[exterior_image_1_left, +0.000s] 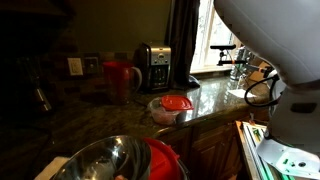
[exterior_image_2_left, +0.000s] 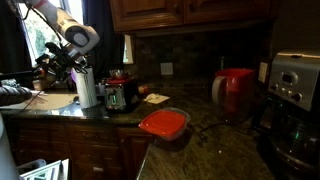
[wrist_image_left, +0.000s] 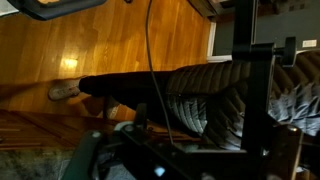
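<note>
In the wrist view, dark parts of my gripper fill the lower edge; they are too dark to show whether the fingers stand apart or together, and no held thing can be made out. My white arm (exterior_image_2_left: 80, 42) is at the far left in exterior view 2, away from the counter items. A clear container with a red lid (exterior_image_2_left: 164, 124) sits on the counter (exterior_image_2_left: 205, 158). Farther back stands a red pitcher (exterior_image_2_left: 232, 92). A toaster (exterior_image_1_left: 155, 68) is against the wall.
A metal bowl (exterior_image_1_left: 105, 160) stands at the near counter edge, beside a red item (exterior_image_1_left: 162, 160). Over the wooden floor (wrist_image_left: 105, 45), a person's dark-clothed leg (wrist_image_left: 135, 85) shows close by in the wrist view. Counter around the lidded container is partly clear.
</note>
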